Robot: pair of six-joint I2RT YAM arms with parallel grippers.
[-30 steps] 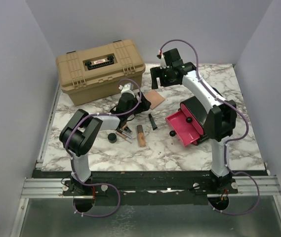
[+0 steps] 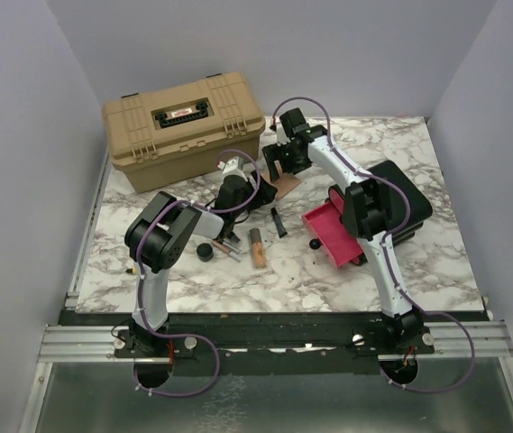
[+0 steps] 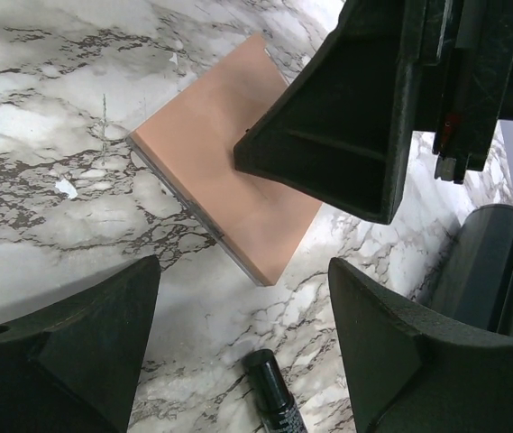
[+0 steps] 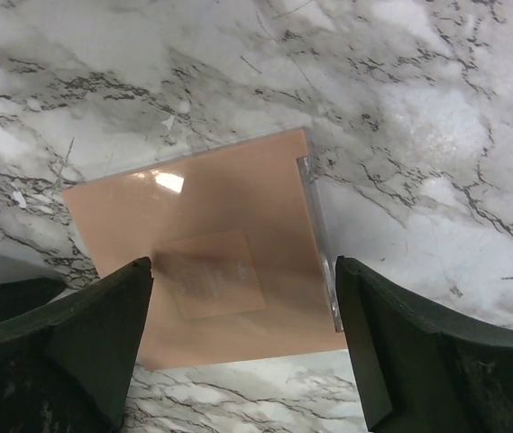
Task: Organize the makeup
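A flat pinkish-tan square palette [image 2: 285, 184] lies on the marble table, partly covered by the grippers in the top view. My left gripper is open at its near-left edge, with empty space between the fingers. From the other side my right gripper hangs over the palette [image 4: 224, 194], also open and not holding it. In the left wrist view, a dark right-gripper finger [image 3: 346, 126] overlaps the palette's far part. On the right, a pink drawer [image 2: 333, 236] stands pulled out of a black case [image 2: 411, 185], which the right arm partly hides.
A black tube [image 2: 279, 223], a brown-and-black bottle [image 2: 257, 249], a black jar [image 2: 205, 252] and some slim pencils [image 2: 227, 251] lie loose. A small black round knob [image 2: 316, 244] sits on the drawer's front. The large tan toolbox [image 2: 184, 126] blocks the back left. Front table is clear.
My right gripper has come left and down from the back right, over the palette. The left gripper has shifted slightly right, toward the palette. Palette and loose items stay put.
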